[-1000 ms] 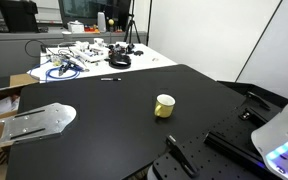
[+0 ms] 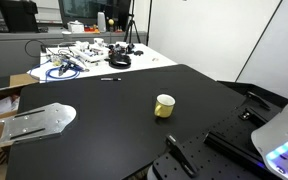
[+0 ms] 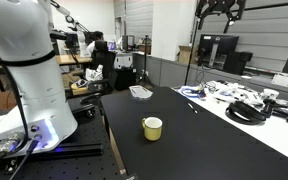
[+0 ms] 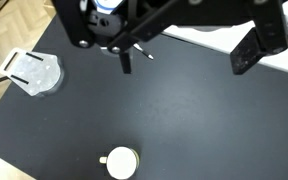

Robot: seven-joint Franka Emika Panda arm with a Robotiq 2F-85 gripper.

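A yellow mug with a pale inside stands upright on the dark table. In the wrist view the mug is seen from above near the lower edge, its handle pointing left. My gripper is open high over the table, its dark fingers wide apart and nothing between them. Exterior view 2 has the gripper near the top edge, well clear of the mug. A thin dark pen lies toward the table's far side; the wrist view puts the pen close beside the left finger in the picture.
A silver, flat, handled plate rests at the table's left edge. Beyond the far edge, a white surface holds cables and clutter. The robot's white base is at the right. Most of the dark tabletop is bare.
A small dark part of the gripper now shows at the top edge of exterior view 1, absent earlier. The mug, pen and plate have not moved.
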